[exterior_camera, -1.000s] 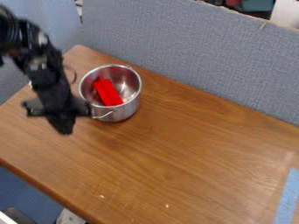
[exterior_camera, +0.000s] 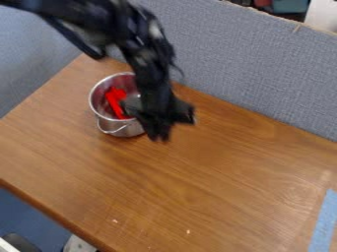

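Observation:
A steel pot with a wire handle stands toward the back left of the wooden table, a red object inside it. My dark gripper is at the pot's right side, partly covering it and blurred; it looks shut, with nothing visible between its fingers.
Grey padded walls border the table at the back and left. The centre and right of the table are clear. A blue strip lies at the right edge.
My arm has swept from left of the pot, over it, to its right side. The red object still sits in the pot.

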